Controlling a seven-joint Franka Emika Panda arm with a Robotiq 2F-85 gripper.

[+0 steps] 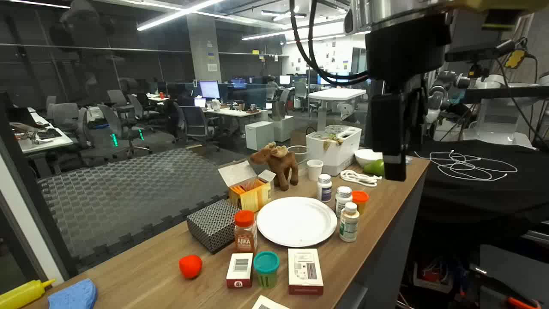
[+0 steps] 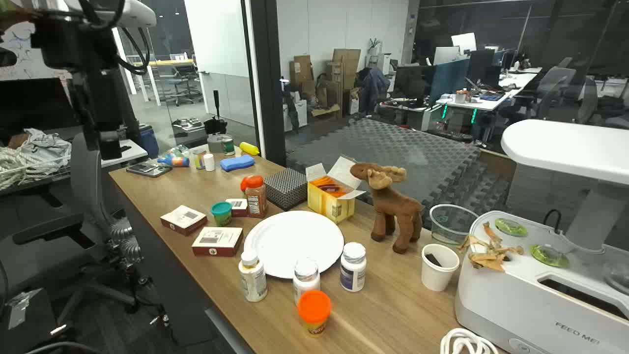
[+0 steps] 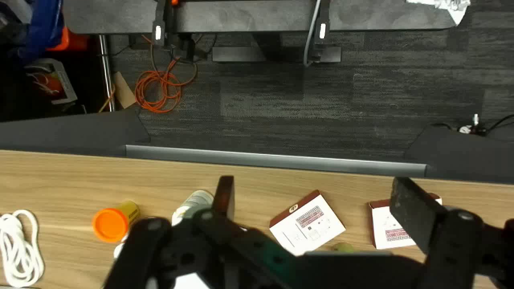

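Note:
High above the table's front edge, my gripper is open, with nothing held between its fingers. Its black fingertips also show at the upper right of exterior view 1 and upper left of exterior view 2. Below it lie a red-and-white box and a second such box, partly hidden by a finger. A white plate rests mid-table. Around it stand a red-lidded spice jar, a teal-lidded tub, an orange-lidded tub and several white bottles, one a green-labelled bottle.
Toward the back are a black patterned box, an open yellow tea box, a brown moose toy, a paper cup and a white planter. A red ball and blue sponge lie at the other end.

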